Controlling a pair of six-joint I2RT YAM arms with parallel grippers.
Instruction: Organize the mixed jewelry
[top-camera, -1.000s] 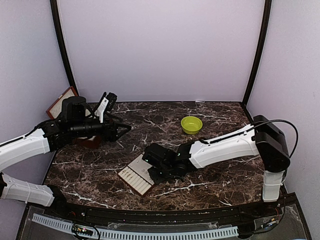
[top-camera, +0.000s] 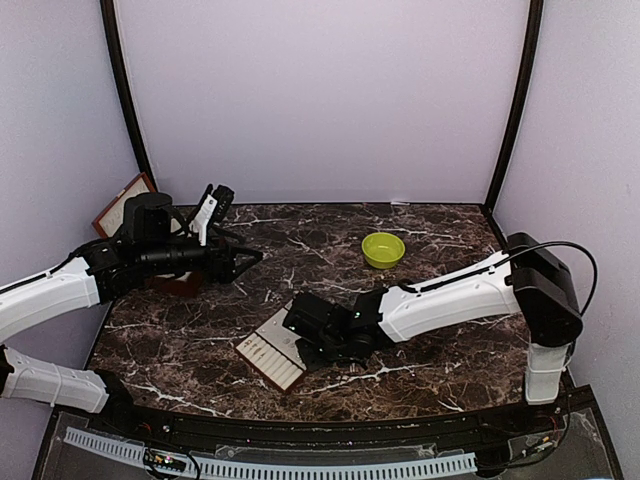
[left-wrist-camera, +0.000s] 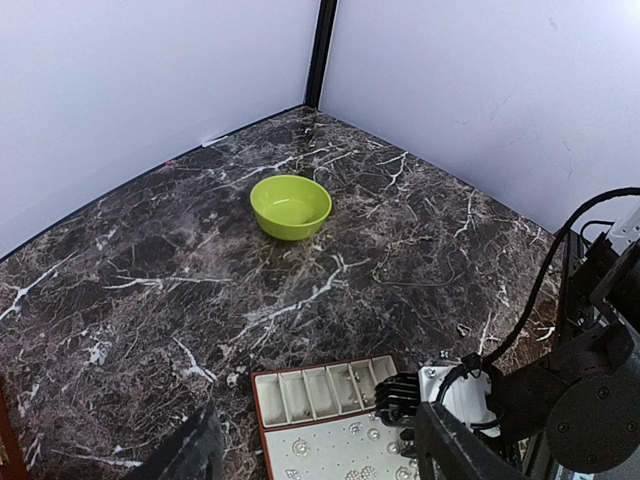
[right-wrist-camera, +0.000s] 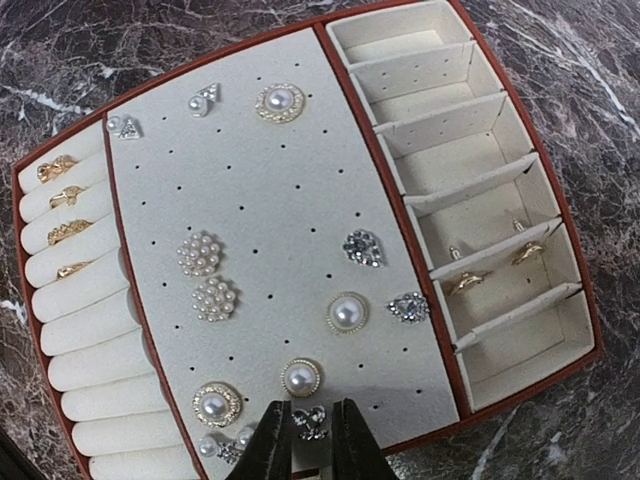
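A jewelry tray (right-wrist-camera: 270, 180) lies on the marble table with gold rings (right-wrist-camera: 70, 230) in its left rolls, pearl and crystal earrings (right-wrist-camera: 348, 312) on the middle board, and small pieces in two right compartments. My right gripper is low over the board's near edge, fingers slightly apart around a crystal earring (right-wrist-camera: 311, 419); whether it touches it I cannot tell. My left gripper stands open, raised at the table's left with nothing between its fingers.
A green bowl (top-camera: 383, 250) sits at the back right. A second box with raised lid (top-camera: 120, 205) is behind the left arm. The back middle of the table is mostly clear.
My right arm has shifted very slightly over the tray; the left arm and the objects in the top view look unchanged.
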